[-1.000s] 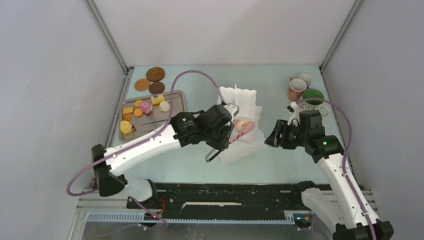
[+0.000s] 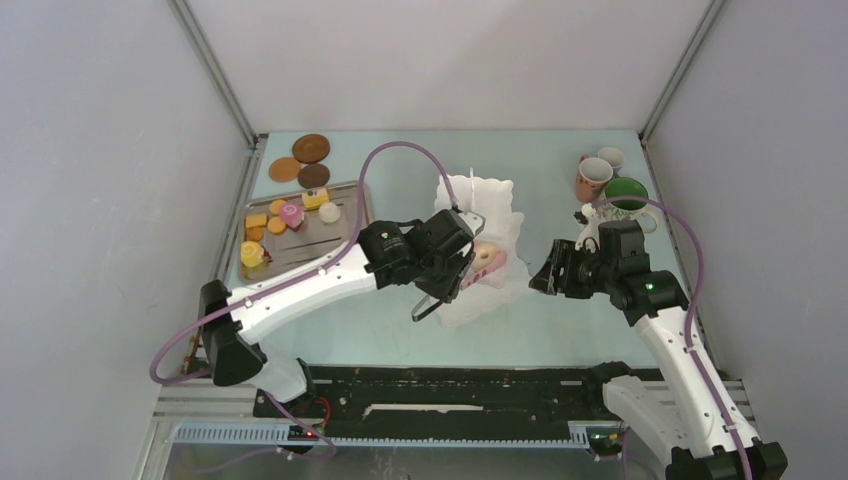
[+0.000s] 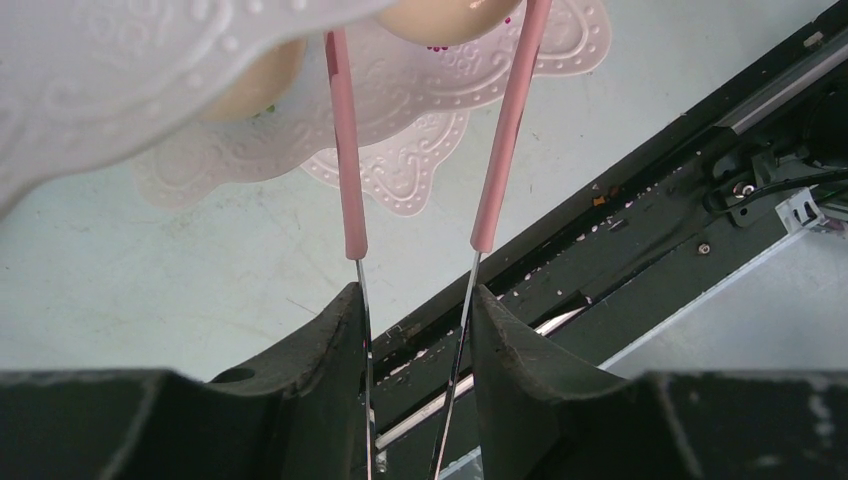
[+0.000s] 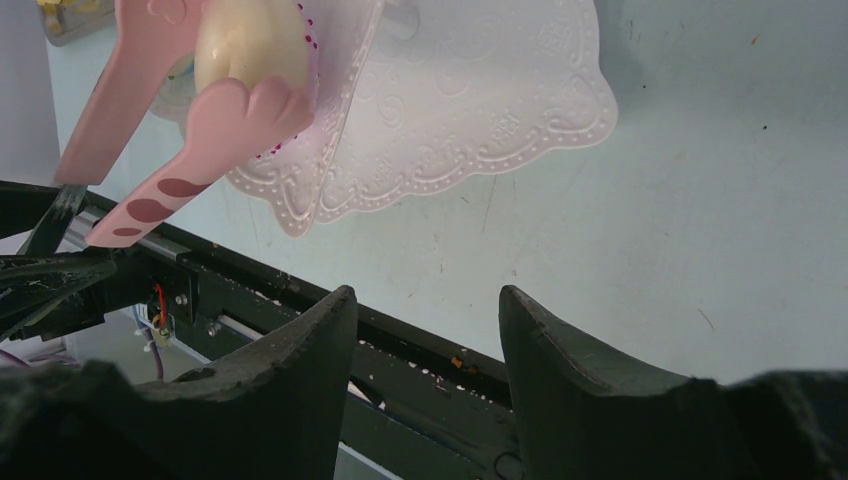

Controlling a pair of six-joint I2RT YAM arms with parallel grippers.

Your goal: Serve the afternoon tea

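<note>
A white tiered stand (image 2: 475, 312) with scalloped edges stands mid-table. Cream-coloured rounded pieces sit on a tier; one (image 4: 255, 50) lies between the pink ends of the tongs (image 4: 235, 125) in the right wrist view. Whether both ends touch it, I cannot tell. My left gripper is part open on the thin metal arms of these tongs, whose pink ends stand apart. Another cream piece (image 3: 260, 85) is partly covered by the upper tier. To the stand's right, my right gripper is open and empty.
At the left, a metal tray (image 2: 310, 235) carries several toy cakes and biscuits. Behind it lie round coasters (image 2: 311, 149). Cups (image 2: 593, 172) and a green-lined mug (image 2: 626, 190) stand at the back right. The front right of the table is free.
My left arm has shifted slightly to the right, and the pink ends of the tongs have spread a little around the cream piece. The right arm has kept still.
</note>
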